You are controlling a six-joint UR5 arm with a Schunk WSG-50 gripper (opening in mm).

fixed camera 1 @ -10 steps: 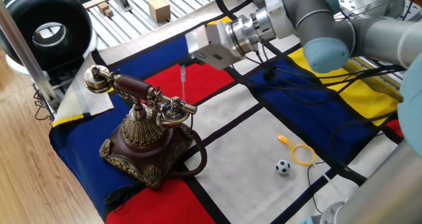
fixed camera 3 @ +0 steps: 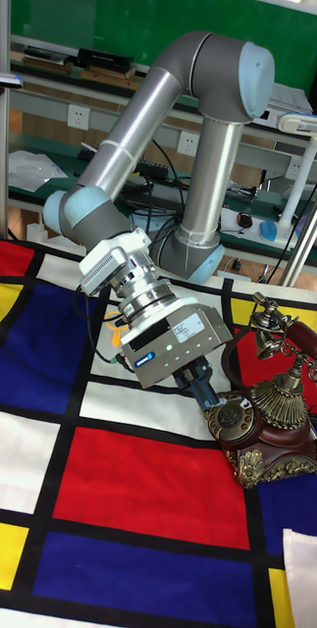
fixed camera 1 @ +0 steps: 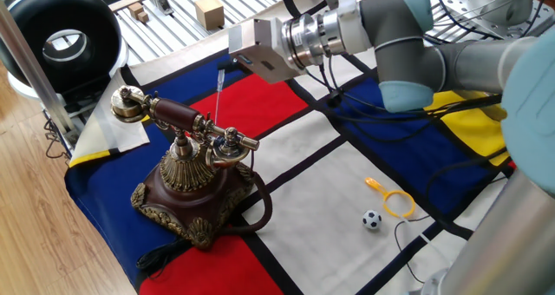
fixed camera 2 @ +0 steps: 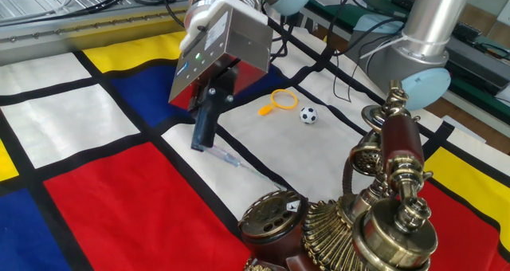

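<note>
A vintage brown-and-gold rotary telephone stands on the patterned cloth, handset across its cradle. Its round dial shows in the second exterior view. My gripper is shut on a thin clear stick-like tool, which slants down toward the dial. In the first exterior view the tool passes behind the handset, so its lower end is hidden. Whether the tip touches the dial I cannot tell. From the third exterior view, my dark fingers are just above and left of the dial.
A small football and a yellow-orange ring with a handle lie on the cloth, away from the phone. Wooden blocks rest on the slatted surface behind. The coiled handset cord loops at the phone's side.
In the first exterior view my gripper has moved left with the tool, and its tool has gone from nearly upright to slightly tilted. The telephone, football and ring have stayed put.
</note>
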